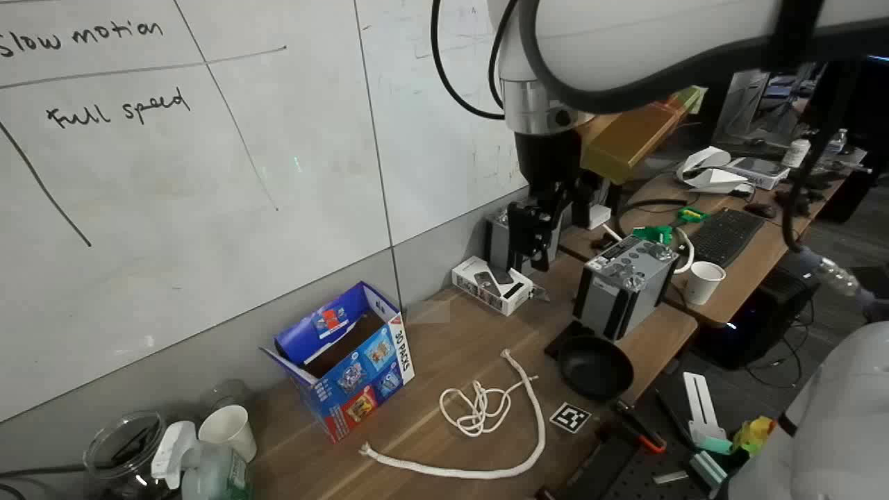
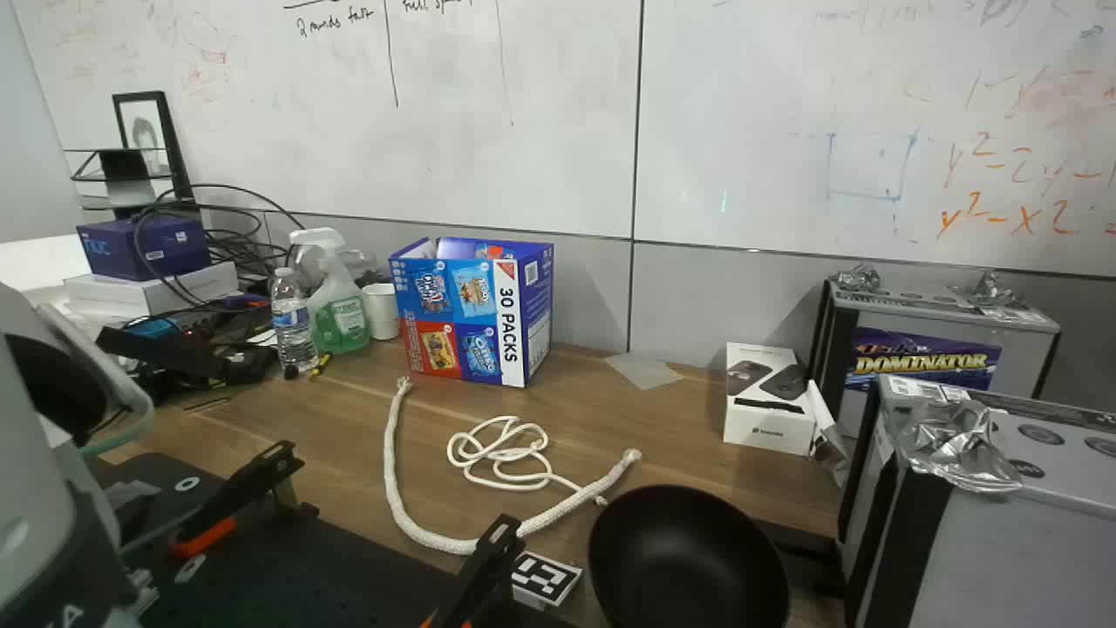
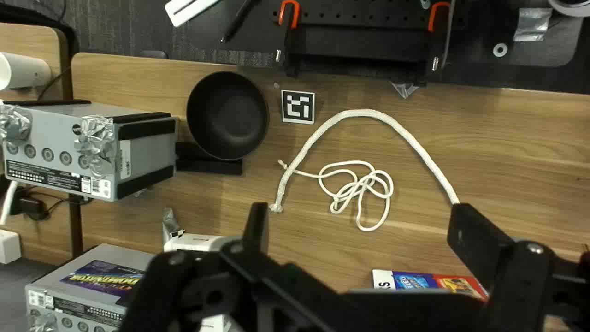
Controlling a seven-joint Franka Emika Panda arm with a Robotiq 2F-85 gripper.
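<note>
A thick white rope (image 3: 362,113) lies in a wide arc on the wooden table, its two ends apart. Inside that arc a thinner white cord (image 2: 502,453) is loosely tangled, one end of it reaching the thick rope. High above the table, my gripper is open with nothing between its fingers; the ropes lie well below it. In exterior view 1 the gripper (image 1: 533,250) hangs near the whiteboard wall, over the small white box. The blue snack box (image 2: 471,314) stands with its top open, mostly hidden behind the gripper in the wrist view.
A black bowl (image 3: 227,115) and a printed marker (image 3: 298,107) sit near the table's front edge. Two grey metal boxes, the nearer one (image 1: 626,283) beside the bowl, and a white phone box (image 2: 769,396) crowd one end. A spray bottle (image 2: 336,303) and cup stand at the other.
</note>
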